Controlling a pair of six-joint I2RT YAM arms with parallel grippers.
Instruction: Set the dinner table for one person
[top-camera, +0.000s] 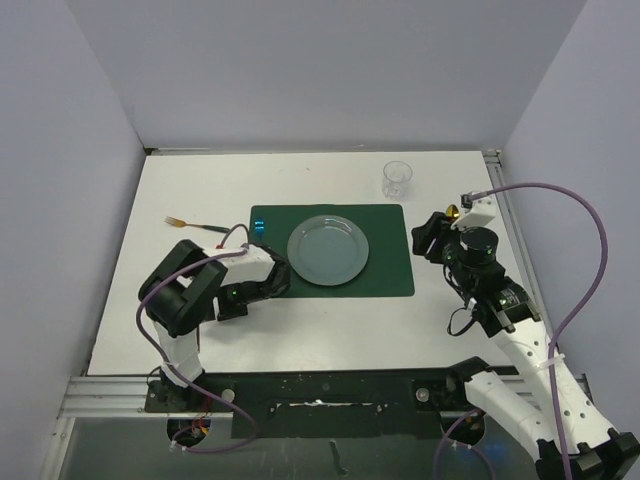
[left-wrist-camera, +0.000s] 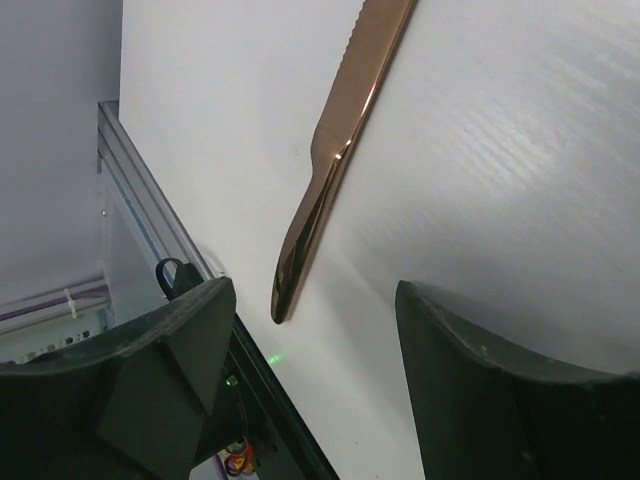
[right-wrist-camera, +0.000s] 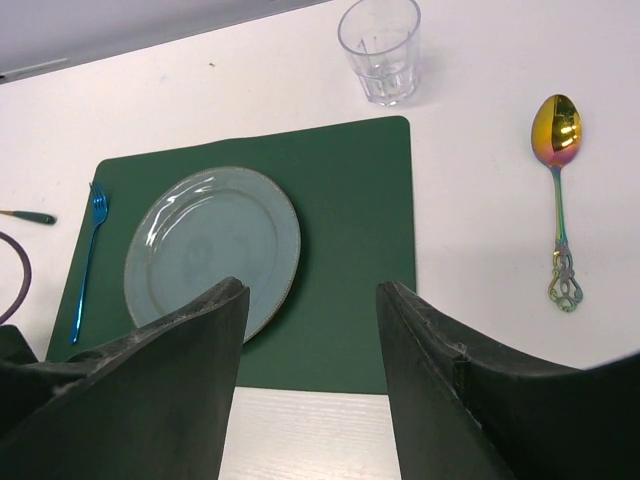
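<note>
A grey plate (top-camera: 328, 250) rests on the green placemat (top-camera: 390, 275), and a blue fork (right-wrist-camera: 93, 245) lies along the mat's left side. In the left wrist view a copper knife (left-wrist-camera: 335, 140) lies on the bare table. Above it, beyond the handle end, my left gripper is parted, nothing between its fingers. My right gripper hangs high to the right of the mat, fingers apart and empty. In the right wrist view a shiny rainbow spoon (right-wrist-camera: 558, 190) lies right of the mat. The clear glass (right-wrist-camera: 384, 50) stands behind the mat's right part.
A fork with a dark handle (top-camera: 195, 225) lies on the table at the left, outside the mat. The table's front edge (left-wrist-camera: 280, 410) is close to the left gripper. White table (top-camera: 330, 335) is free in front of the mat.
</note>
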